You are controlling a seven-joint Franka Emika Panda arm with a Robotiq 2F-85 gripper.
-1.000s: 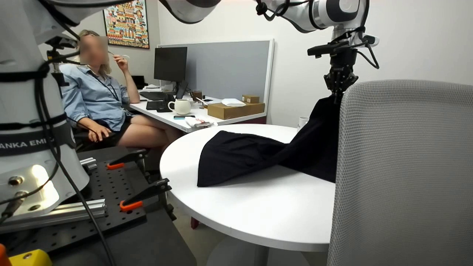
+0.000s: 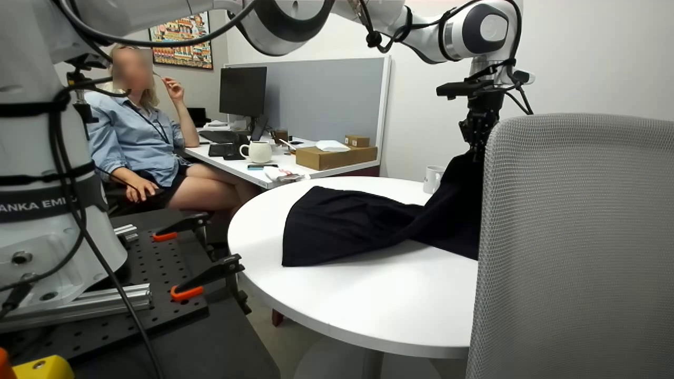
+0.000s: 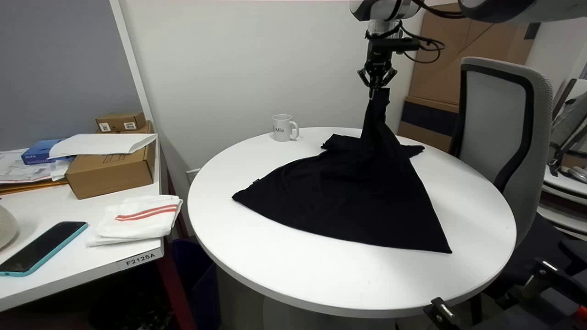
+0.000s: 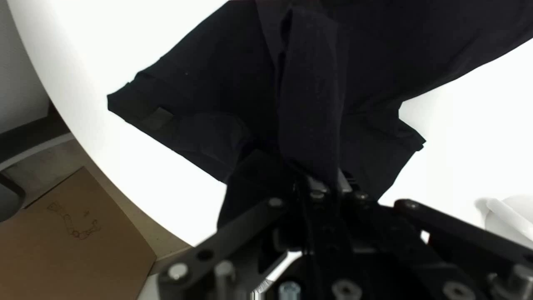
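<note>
A black cloth point(image 3: 352, 203), perhaps a garment, spreads over the white round table point(image 3: 247, 264). One part of it rises in a narrow twisted column to my gripper point(image 3: 375, 94), which is shut on it well above the tabletop. In exterior view 1 the gripper point(image 2: 478, 155) and the lifted cloth point(image 2: 456, 189) are partly covered by a chair back. From the wrist, the raised fold of cloth point(image 4: 312, 95) runs up to the fingertips, while the lower layers lie bunched and overlapping on the table. A small tag point(image 4: 158, 118) shows near one edge.
A white mug point(image 3: 283, 128) stands at the table's back edge, left of the cloth. A grey mesh chair point(image 3: 498, 118) is close on the right. The desk point(image 3: 137, 255) at left carries boxes, a folded towel and a phone. The table's front is bare.
My gripper has come down somewhat with the cloth still held. The raised part of the cloth hangs lower, and more of the mug shows behind it.
</note>
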